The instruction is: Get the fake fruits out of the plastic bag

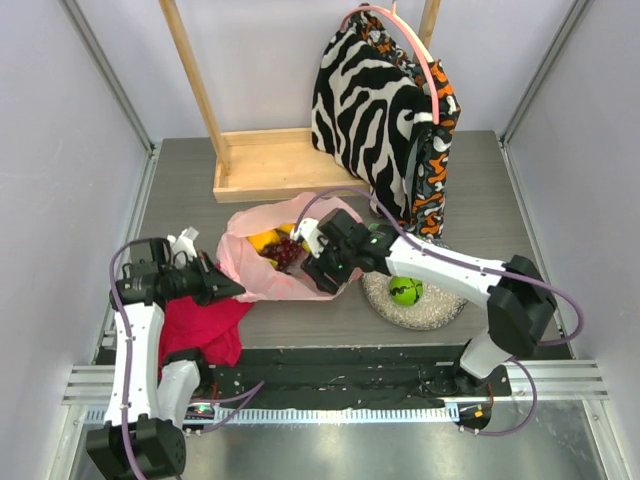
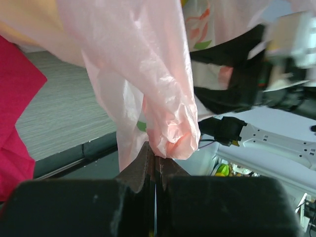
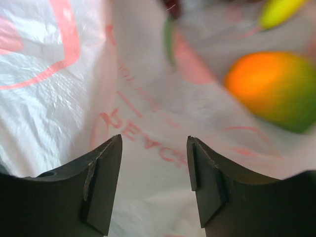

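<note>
The pink plastic bag (image 1: 250, 270) holds yellow fruits and dark grapes (image 1: 281, 251). My left gripper (image 1: 235, 287) is shut at the bag's left edge, the crumpled pink film at its fingertips. My right gripper (image 1: 325, 275) is down inside the bag, fingers parted, nothing between them. In the right wrist view a green-orange mango (image 3: 271, 86) lies to the right of the fingers, with a blurred yellow fruit (image 3: 279, 11) above it.
A plate (image 1: 428, 310) with a green fruit (image 1: 406, 290) lies on the right, partly under my right arm. A red cloth (image 1: 195, 325) lies front left. A wooden stand (image 1: 260, 160) and zebra-print bag (image 1: 365, 100) stand behind.
</note>
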